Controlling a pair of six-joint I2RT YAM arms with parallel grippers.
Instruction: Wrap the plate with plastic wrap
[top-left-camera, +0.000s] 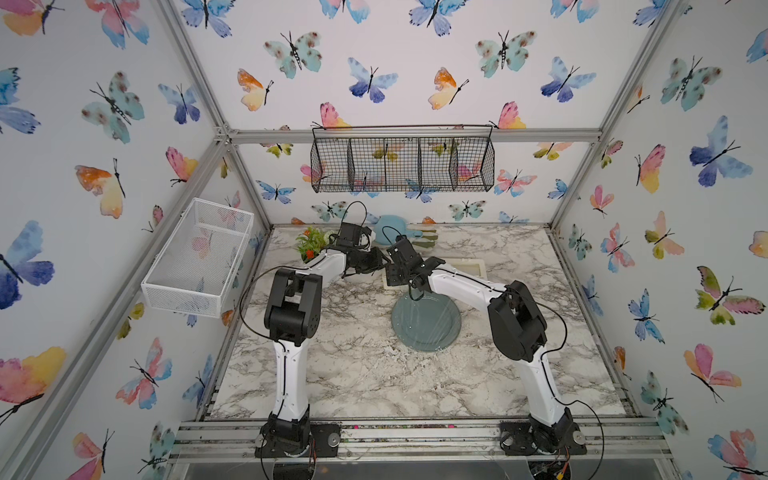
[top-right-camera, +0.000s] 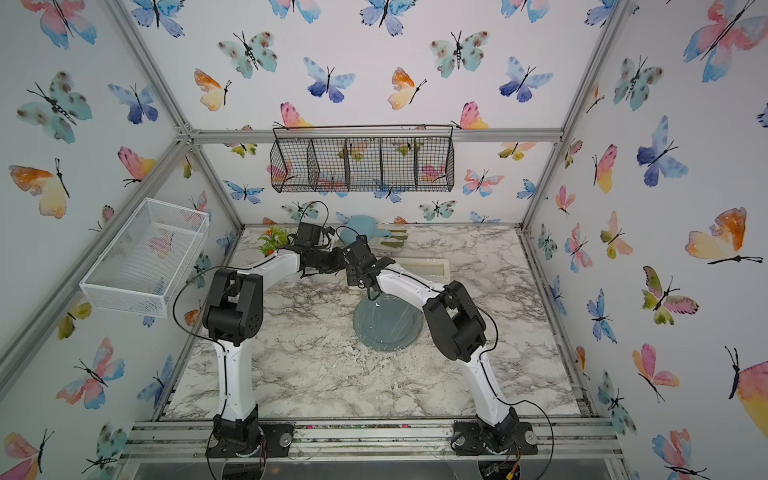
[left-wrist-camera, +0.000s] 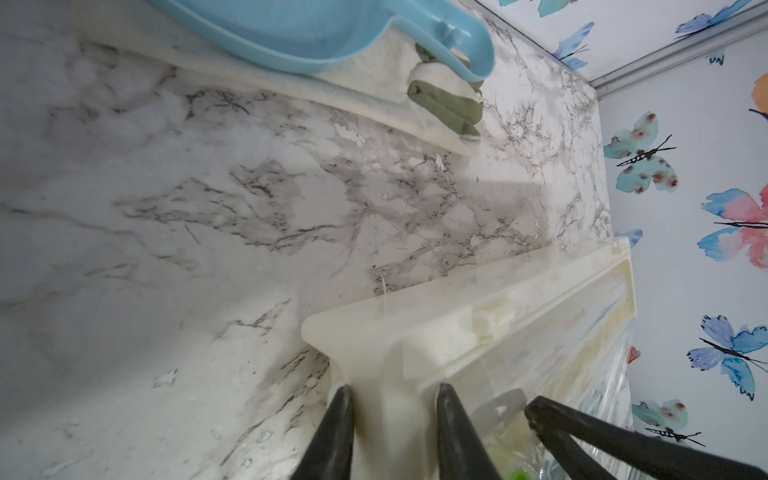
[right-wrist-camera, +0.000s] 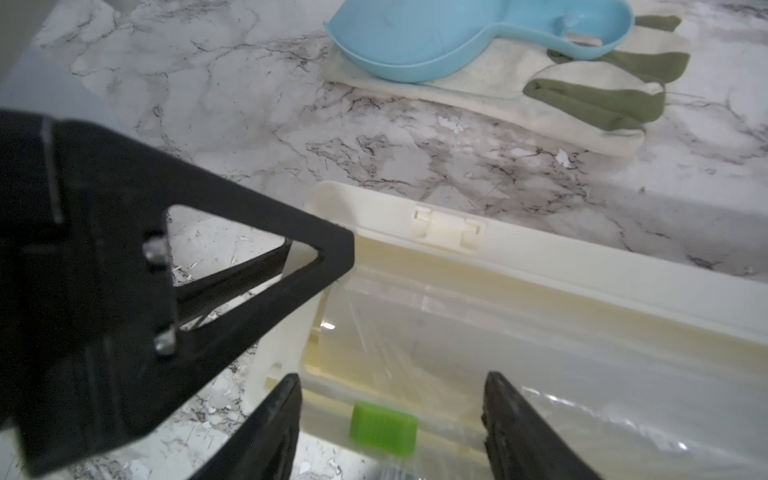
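A cream plastic-wrap dispenser (right-wrist-camera: 560, 264) stands behind the blue-grey plate (top-left-camera: 426, 324), which has clear film over it. My left gripper is shut on the dispenser's left end. My right gripper is part open over the roll, its fingertips either side of a small green piece (right-wrist-camera: 382, 429) on the dispenser's front edge; whether they touch anything is unclear. Clear wrap hangs across that edge in the right wrist view.
A blue spoon rest (right-wrist-camera: 408, 36) lies on a folded cloth (right-wrist-camera: 592, 120) at the back. A plant (top-left-camera: 310, 244) sits at back left. Wire baskets hang on the back (top-left-camera: 402, 164) and left (top-left-camera: 196, 256) walls. The front table is clear.
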